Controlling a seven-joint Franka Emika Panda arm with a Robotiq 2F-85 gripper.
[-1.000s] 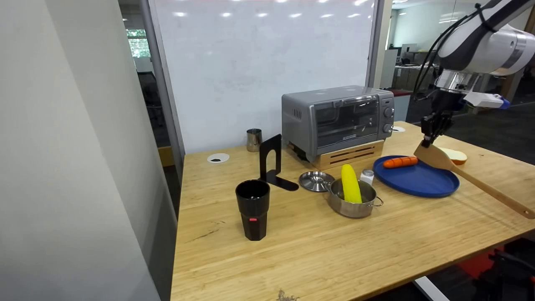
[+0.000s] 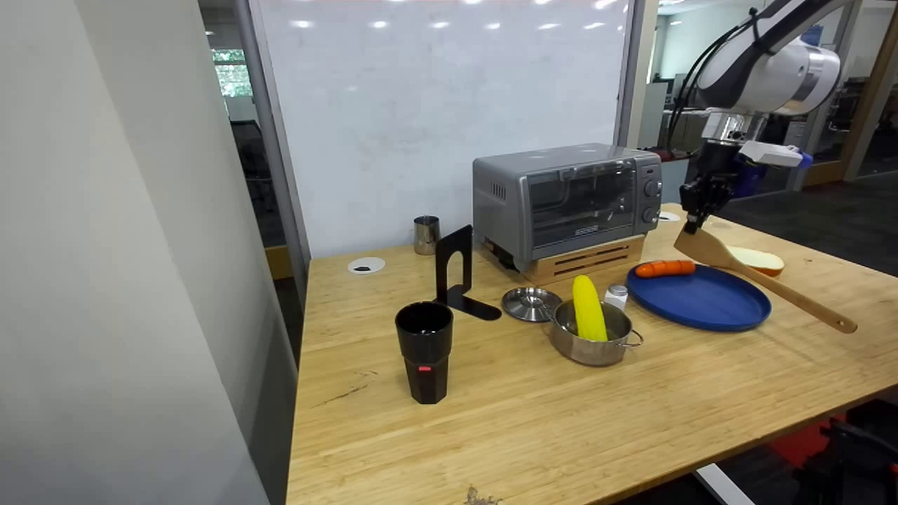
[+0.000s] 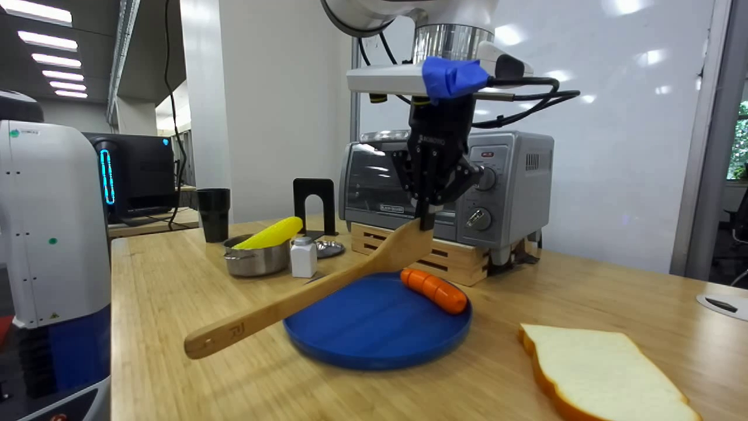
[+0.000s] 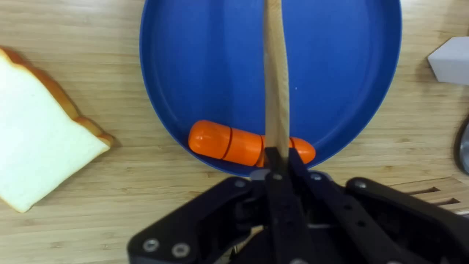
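Observation:
A wooden spatula (image 3: 308, 291) hangs by its broad end from my gripper (image 3: 424, 221), which is shut on it. Its handle slants down across the blue plate (image 3: 371, 330) toward the table's front. In the wrist view the spatula (image 4: 276, 79) runs edge-on from the fingertips toward the top, over the plate. An orange carrot (image 3: 435, 290) lies inside the plate along its rim; in the wrist view the carrot (image 4: 220, 140) is partly covered by the spatula and the gripper's fingers.
Bread (image 3: 603, 365) lies beside the plate. A steel pot (image 2: 589, 346) holding a yellow object (image 2: 587, 307), a white shaker (image 3: 303, 258) and a lid (image 2: 530, 304) stand nearby. The toaster oven (image 2: 572, 202) is behind. Bare table lies in front of the pot.
In exterior view 1 my gripper and the spatula have moved left and slightly up, over the carrot's side of the plate. The carrot appears shifted slightly left.

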